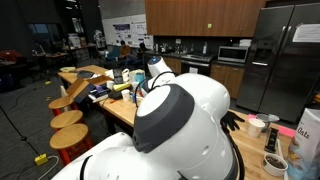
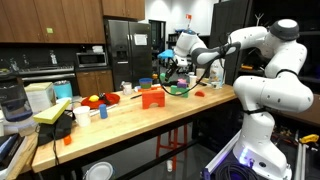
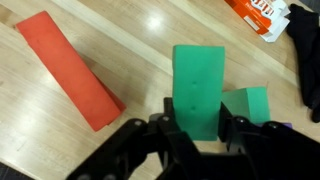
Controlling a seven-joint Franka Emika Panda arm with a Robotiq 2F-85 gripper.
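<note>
In the wrist view, a green block stands between the fingers of my gripper, which is shut on it. Lower down and just to its right is a second green block; whether the two touch, I cannot tell. A long red block lies on the wooden table to the left, clear of the fingers. Exterior view 2 shows the gripper over the far part of the table, too small for detail. In exterior view 1 my own arm hides it.
An orange and white wrapper and a black glove lie on the right in the wrist view. Several cups, a blender and a kettle crowd the table's far left end in exterior view 2. The near left tabletop holds a white cup, a blue cylinder, a small orange piece and a black object with a yellow one on top.
</note>
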